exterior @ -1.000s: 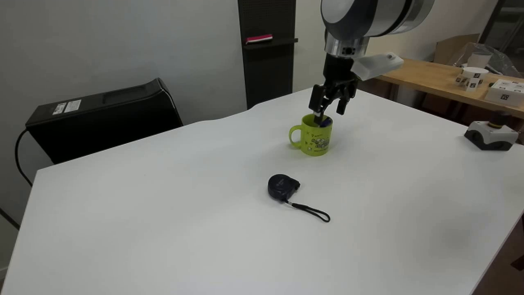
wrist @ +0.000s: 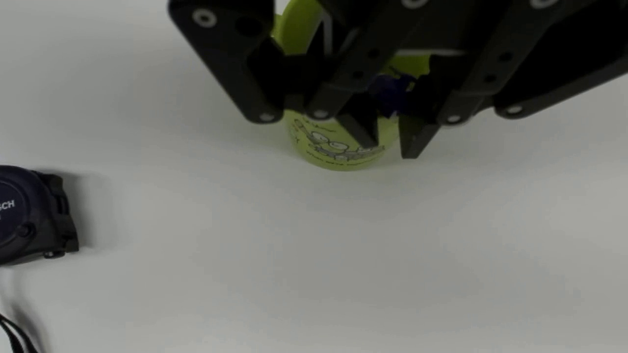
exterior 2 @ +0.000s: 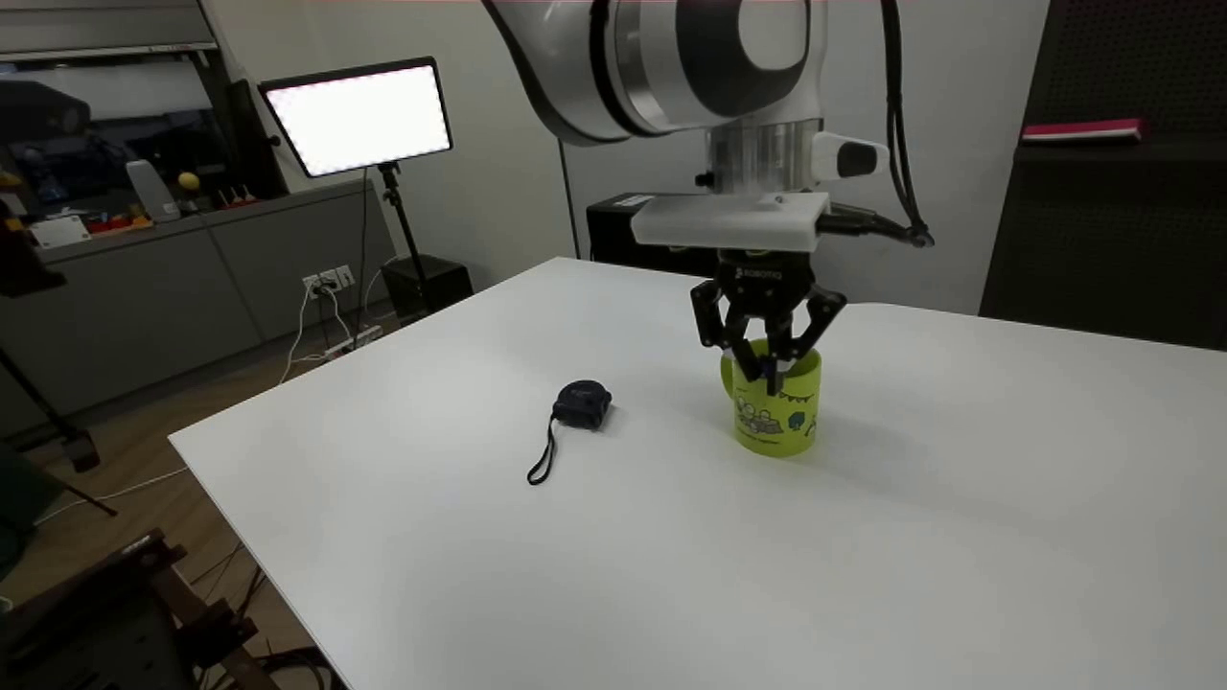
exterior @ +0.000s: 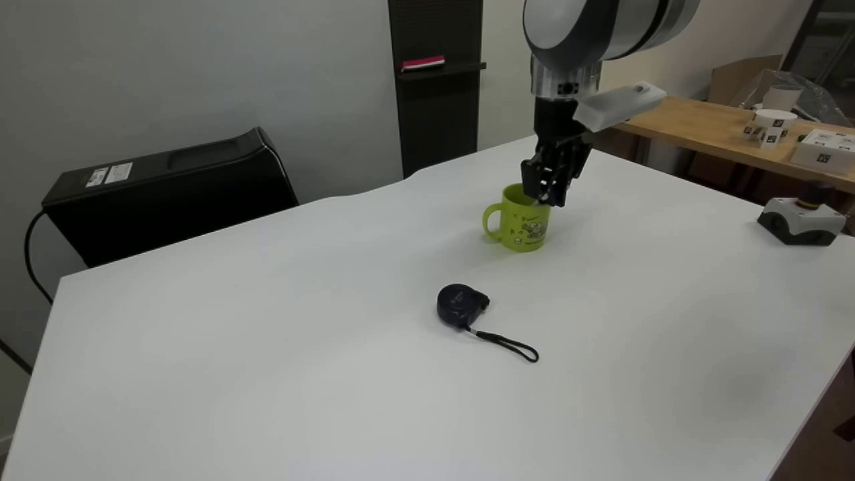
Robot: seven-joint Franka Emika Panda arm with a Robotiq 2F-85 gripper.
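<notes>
A lime-green mug with printed drawings stands upright on the white table, its handle to the left in exterior view 1. My gripper is down at the mug's rim. A small dark blue object shows at the mug's mouth, and my gripper appears shut on it in the wrist view. Most of that object is hidden by the fingers and the mug. Whether the mug's wall is also pinched, I cannot tell. In exterior view 2 the fingertips overlap the front of the mug.
A dark tape measure with a black wrist loop lies apart from the mug. A grey-and-black button box sits near the table's right edge. The table is otherwise broadly clear.
The fingers have come together at the mug's rim, where they stood apart before. The mug has shifted slightly to the right in exterior view 1. The tape measure has stayed put.
</notes>
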